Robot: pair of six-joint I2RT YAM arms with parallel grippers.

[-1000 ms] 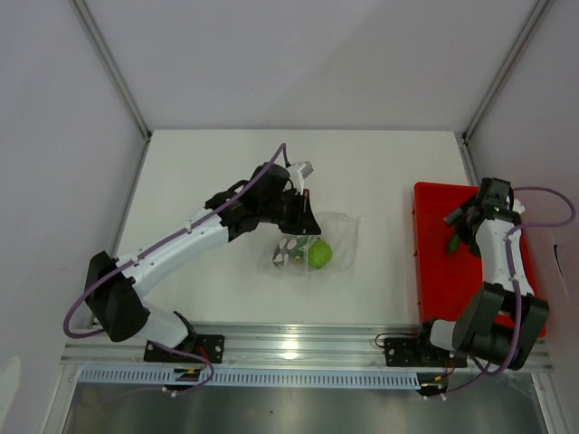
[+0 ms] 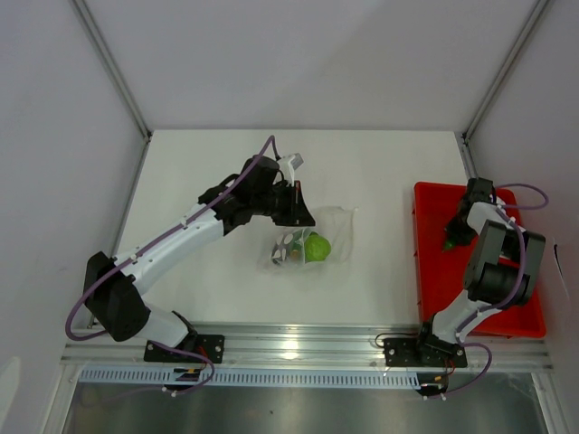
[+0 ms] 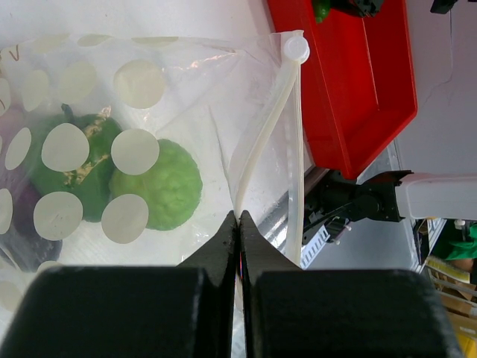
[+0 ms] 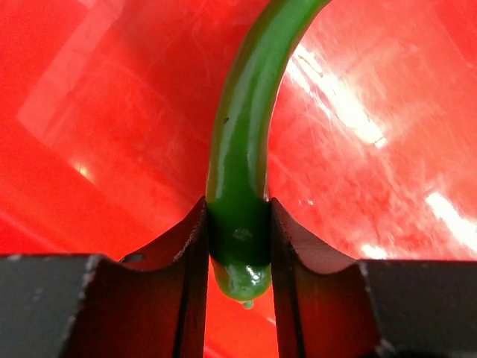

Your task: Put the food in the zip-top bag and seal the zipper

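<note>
A long curved green pepper (image 4: 246, 142) stands out against red in the right wrist view. My right gripper is shut on it near its blunt lower end, inside the red bin (image 2: 445, 271). The clear zip top bag (image 3: 186, 89), printed with pale dots, lies on the table with a round green vegetable (image 3: 168, 186), a darker green pepper (image 3: 86, 160) and something purple (image 3: 22, 216) inside. At the bag's mouth my left gripper is shut on the zipper edge, away from the white slider (image 3: 296, 49) at the far end.
The red bin's walls surround the right gripper at the table's right side. Bare white table (image 2: 384, 244) lies between bag and bin. A metal rail (image 2: 298, 334) runs along the front edge.
My right gripper has closed onto the green pepper. The right arm has reached further into the bin. The left gripper and bag have shifted slightly left.
</note>
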